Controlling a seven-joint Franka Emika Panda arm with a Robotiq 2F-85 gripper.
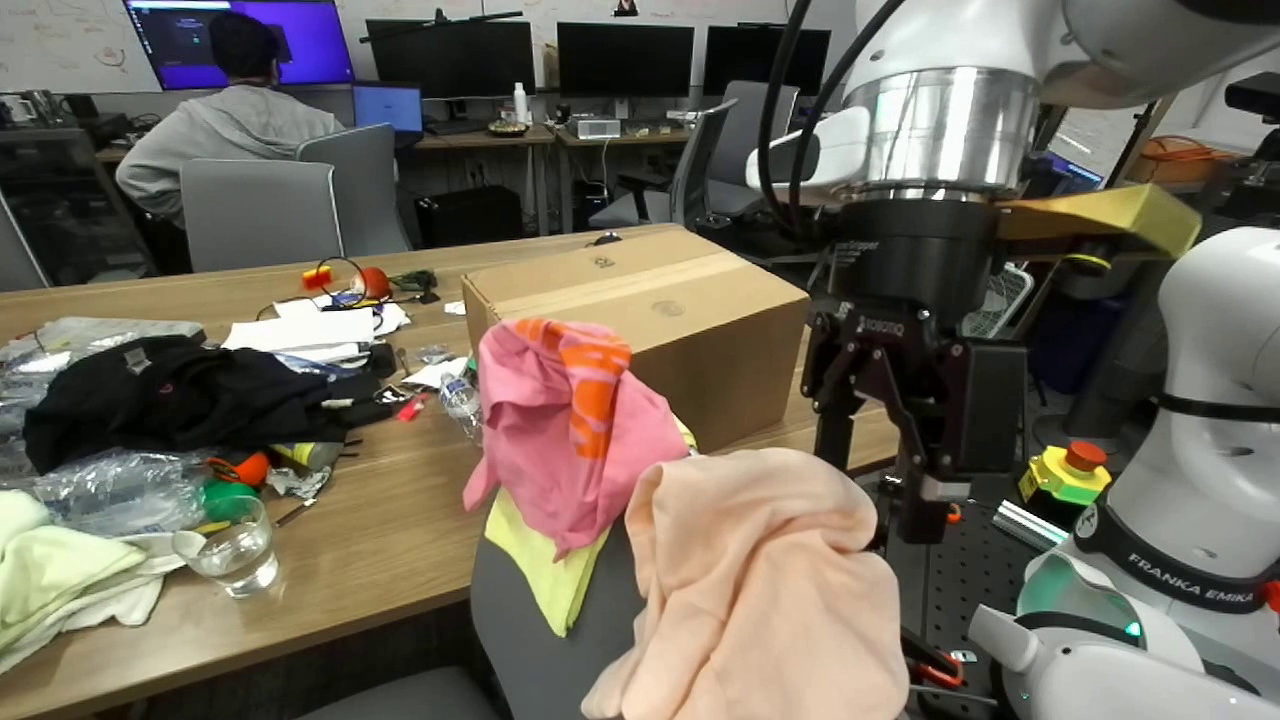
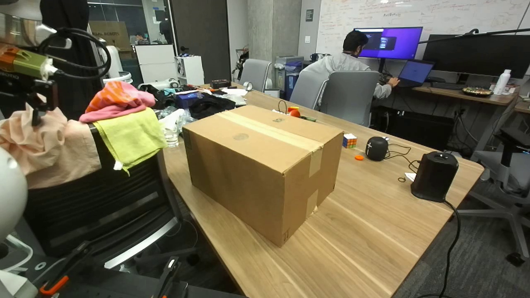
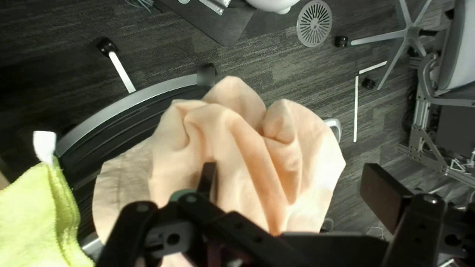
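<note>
A peach cloth hangs bunched over the grey chair back. Beside it, a pink cloth with orange patterning lies over a yellow-green cloth on the same chair. My gripper points down at the peach cloth's upper right edge in exterior view 1, its fingers wide apart. From the wrist, one of the fingers overlaps the peach folds, while the other stands past the cloth over bare floor. Nothing is gripped; whether that first finger touches the fabric I cannot tell.
A big closed cardboard box occupies the table behind the chair. Black clothing, plastic bags and a water glass clutter the table's left side. The robot base and an emergency stop stand at right.
</note>
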